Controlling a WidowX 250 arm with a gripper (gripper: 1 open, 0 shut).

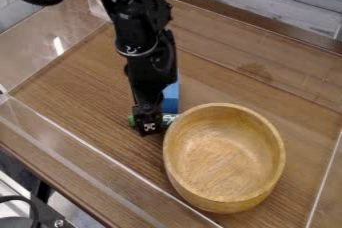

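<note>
My black gripper point(147, 112) is lowered over a small green-and-white object point(166, 120) on the wooden table, its open fingers around or just above it, partly hiding it. A blue block point(171, 97) stands just behind, partly covered by the gripper. A large round wooden bowl point(225, 177) sits to the front right, close beside the small object.
The wooden tabletop point(80, 102) is clear to the left and at the back right. A clear raised edge runs along the left and front left, with dark cables in the lower left corner.
</note>
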